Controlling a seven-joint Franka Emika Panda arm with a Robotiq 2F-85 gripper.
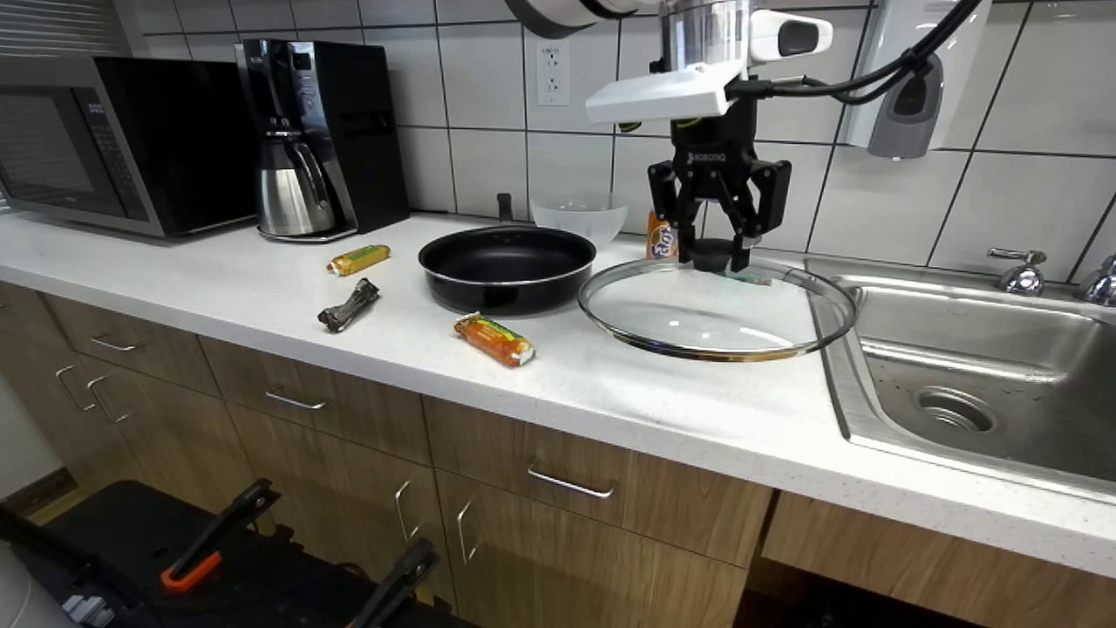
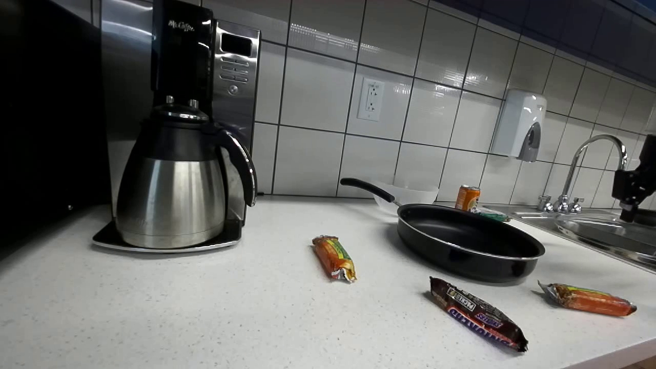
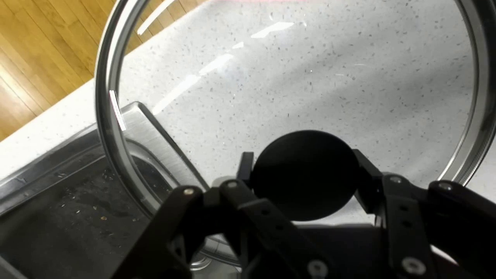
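A glass lid (image 1: 722, 314) with a steel rim is held level over the counter, between the pan and the sink. My gripper (image 1: 713, 251) is shut on the lid's round black knob (image 3: 305, 174), which sits between the two fingers in the wrist view. Uncovered, the black frying pan (image 1: 507, 267) stands to the left of the lid, and its empty inside shows in the second exterior view. Whether the lid's rim touches the counter anywhere is hard to tell, though in the wrist view part of it overlaps the sink's corner.
Behind the lid stand an orange can (image 1: 661, 236) and a translucent bowl (image 1: 581, 218). Wrapped bars lie around the pan: one orange (image 1: 496, 340), one dark (image 1: 350, 305), one yellow (image 1: 358, 260). The sink (image 1: 973, 356) opens at the right. Counter space in front of the lid is bare.
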